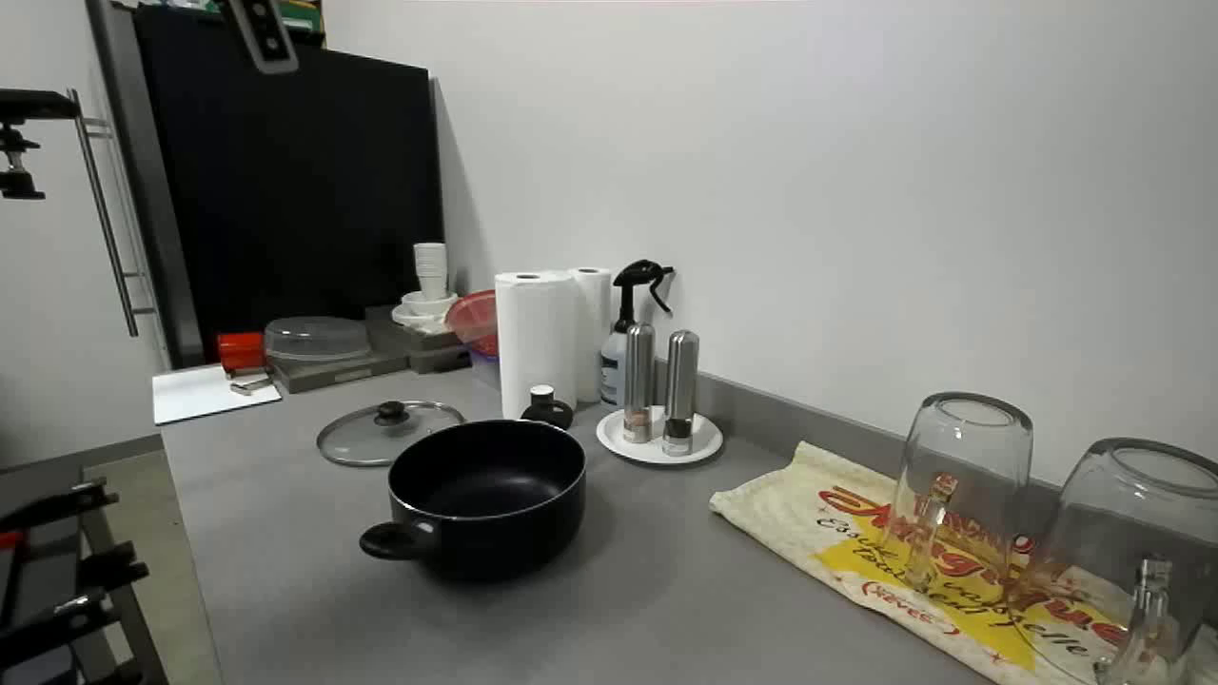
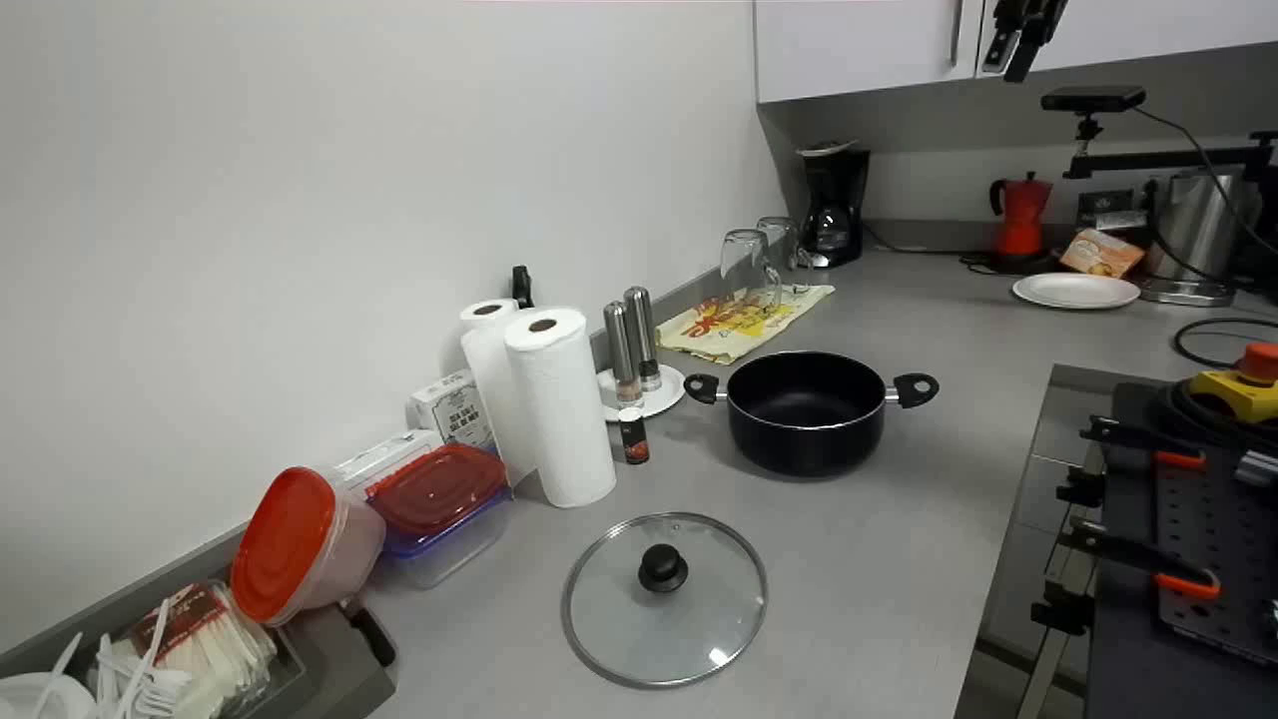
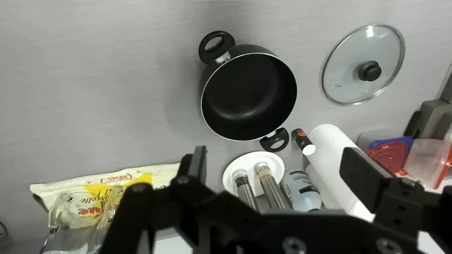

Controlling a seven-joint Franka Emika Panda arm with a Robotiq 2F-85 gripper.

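Note:
My gripper is open high above the counter, its black fingers (image 3: 197, 165) spread wide with nothing held between them. In the second exterior view, the gripper (image 2: 1006, 54) shows only at the top edge, well above the black pot (image 2: 805, 413). That two-handled pot (image 3: 249, 97) stands uncovered on the counter and looks empty. Apart from it, the glass lid (image 2: 667, 617) with a black knob lies flat on the counter. In the first exterior view the lid (image 1: 388, 436) is partly behind the pot (image 1: 487, 514).
Paper towel rolls (image 2: 560, 407), a small dark shaker (image 2: 634, 437) and a white plate (image 1: 617, 434) bearing two metal grinders stand near the wall. Upturned glass mugs (image 1: 965, 457) rest on a printed cloth (image 1: 788, 491). The counter's front side is clear.

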